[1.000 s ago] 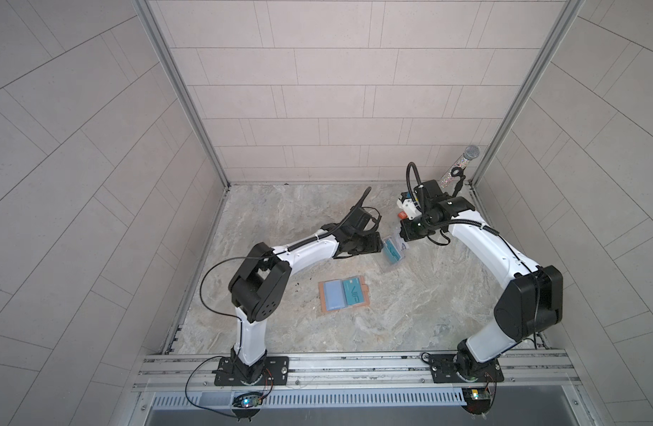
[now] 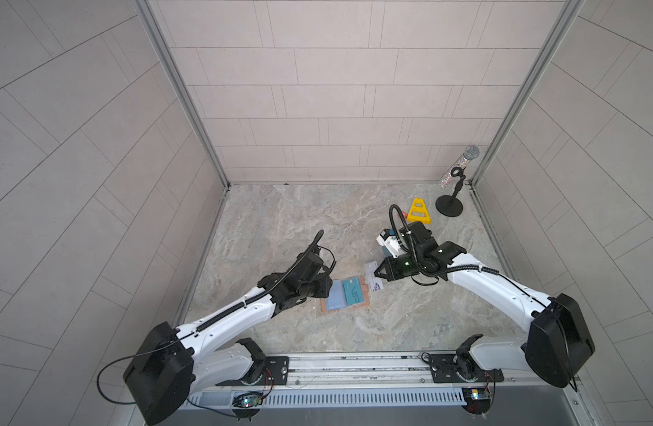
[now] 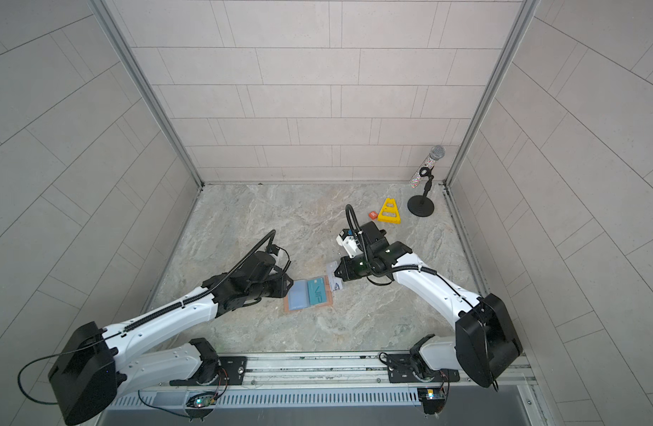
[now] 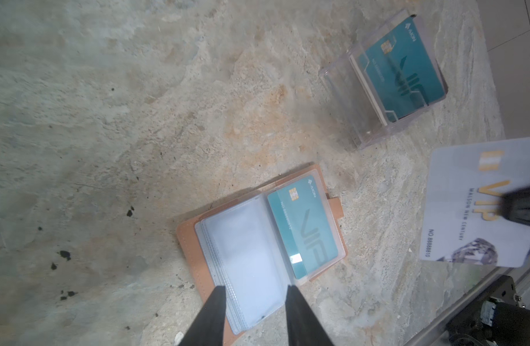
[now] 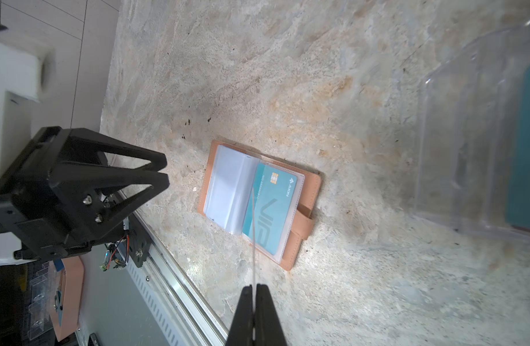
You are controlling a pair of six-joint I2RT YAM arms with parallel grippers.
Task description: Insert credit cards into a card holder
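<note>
The tan card holder [image 4: 189, 242] lies open on the table, a teal VIP card [image 4: 302, 229] in its right sleeve and a pale sleeve [image 4: 241, 256] on the left. My left gripper hovers over that left sleeve, fingers apart, nothing between them. My right gripper is shut on a white VIP card, seen edge-on in the right wrist view, held right of the holder. A clear box [image 4: 357, 103] with teal cards stands behind it.
A yellow triangle [image 3: 388, 211], a small red object [image 3: 372, 214], a black stand [image 3: 420, 204] and a glittery microphone-like object [image 3: 427, 160] are at the back right. The back left table is clear.
My left gripper has moved down-left from the clear box to the holder. My right gripper, with the white card, has moved toward the front-left, nearer the holder.
</note>
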